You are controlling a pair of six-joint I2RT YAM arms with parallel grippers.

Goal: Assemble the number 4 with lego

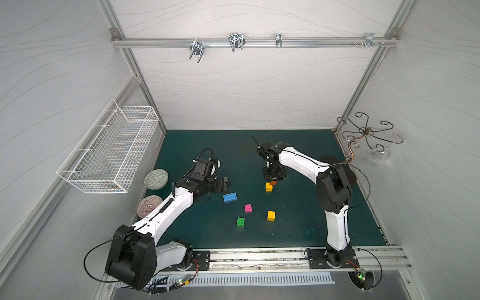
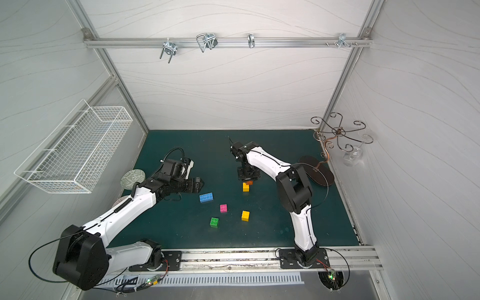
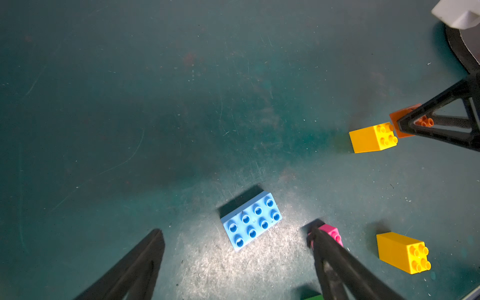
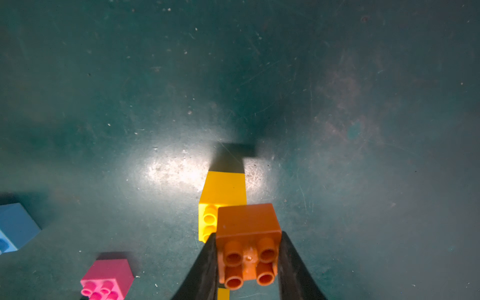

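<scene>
My right gripper is shut on an orange brick (image 4: 248, 220), gripped by its sides with the studs toward the camera. The orange brick is close over a yellow brick (image 4: 223, 188), overlapping it in the right wrist view; whether they touch I cannot tell. A blue brick (image 3: 251, 220) lies in front of my left gripper, whose fingers (image 3: 135, 267) stand apart with nothing held. Right of the blue brick sits a pink brick (image 1: 248, 208). A green brick (image 1: 241, 222) and a second yellow brick (image 1: 271, 216) rest nearer the front edge.
A white wire basket (image 1: 110, 150) hangs on the left wall. Two bowls, one grey (image 1: 156, 179) and one pinkish (image 1: 149, 206), stand at the left edge. A scrolled metal stand (image 1: 366, 132) is on the right. The back of the green table (image 1: 235, 145) is clear.
</scene>
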